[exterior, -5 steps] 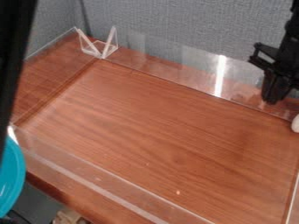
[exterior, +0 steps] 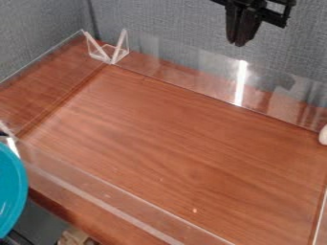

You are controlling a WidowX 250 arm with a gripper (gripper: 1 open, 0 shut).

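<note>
My black gripper [exterior: 243,24] hangs at the top right of the camera view, high above the back clear wall of a wooden-floored tray [exterior: 179,153]. I cannot tell how far its fingers stand apart, and I see nothing held by them.
A cyan round object [exterior: 7,191] sits at the left edge. A small white object [exterior: 322,135] is at the right edge. A clear angular piece [exterior: 109,53] stands in the back left corner. The tray's floor is bare.
My gripper has risen and moved left, away from the back right corner near the white object.
</note>
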